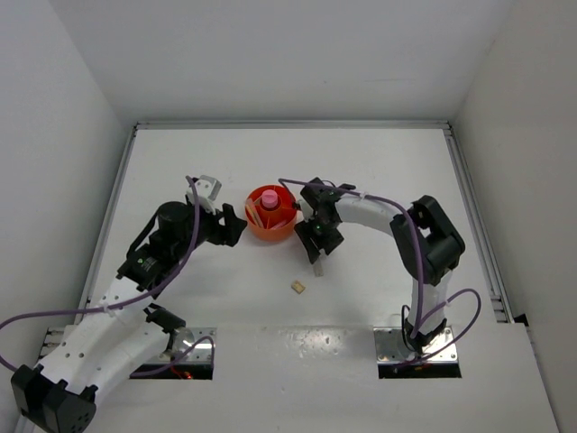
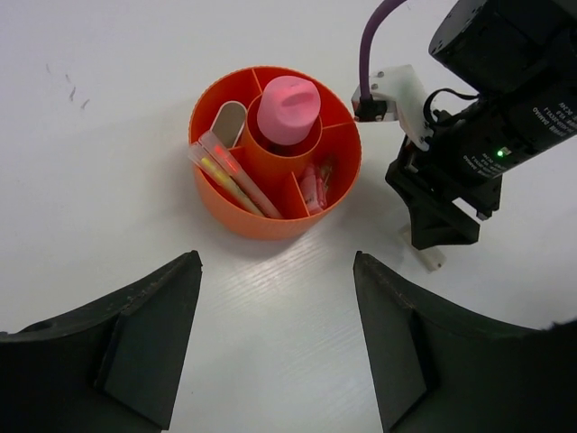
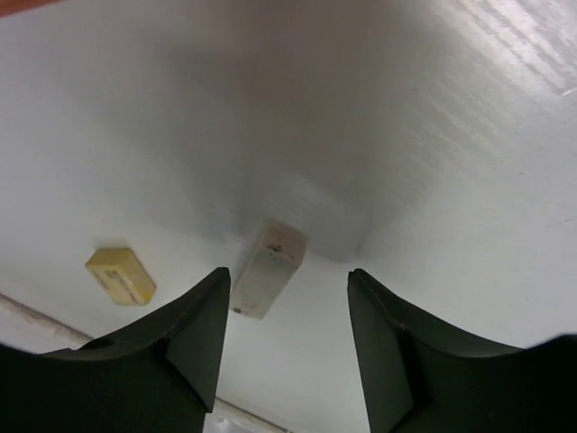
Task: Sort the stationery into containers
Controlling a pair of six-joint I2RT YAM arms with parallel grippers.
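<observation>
An orange divided round container [image 2: 234,212] holds a pink item, pens and small pieces in the centre of the table. A whitish oblong eraser-like block [image 3: 266,271] lies just beyond and between the fingertips of my part-open right gripper, which is above it. A small yellow block [image 3: 122,275] lies to its left, also seen in the top view [image 1: 297,287]. My left gripper stands open, left of the container in the top view, with nothing between its fingers.
The table [image 1: 388,153] is clear at the back and sides, within metal rails and white walls. My right arm stands close to the container's right side.
</observation>
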